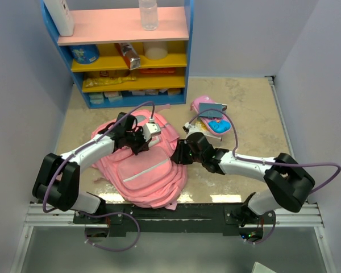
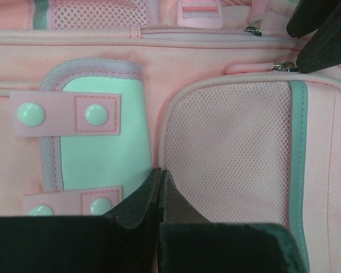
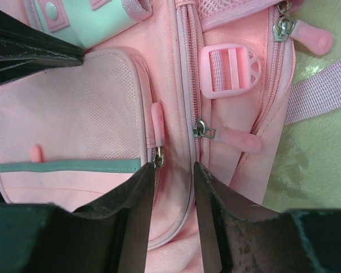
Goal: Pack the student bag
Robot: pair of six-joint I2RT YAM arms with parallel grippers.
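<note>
The pink backpack [image 1: 137, 166] lies flat on the table, front pocket upward. Over its upper part my left gripper is shut, its tips at the seam between the mint patch [image 2: 107, 125] and the mesh pocket [image 2: 230, 131], with nothing seen between them. At the bag's right side, my right gripper stands part open. Its tips are just below a pink zipper pull [image 3: 158, 125] on the mesh pocket's edge and another zipper pull [image 3: 238, 139] on the side zipper; neither pull is between the fingers.
A pink pouch [image 1: 200, 103] with a dark teal book [image 1: 210, 110] and a blue item [image 1: 219, 125] lies right of the bag. Behind stands a blue and yellow shelf [image 1: 109, 62] holding several goods. Table at the right is otherwise clear.
</note>
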